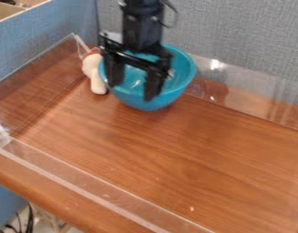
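My black gripper point(134, 78) hangs at the back centre of the table, over the left and front part of a blue bowl point(165, 95), its fingers open and somewhat blurred. The bowl stands upright on the wooden table near the back. Whether anything lies inside it is hidden behind the gripper. Just left of the bowl is a pale toy-like object point(97, 82) with an orange-red part.
A blue padded wall point(29, 45) runs along the left, and a grey wall point(242, 41) with a clear strip stands behind. The front and right of the wooden table point(194, 164) are clear.
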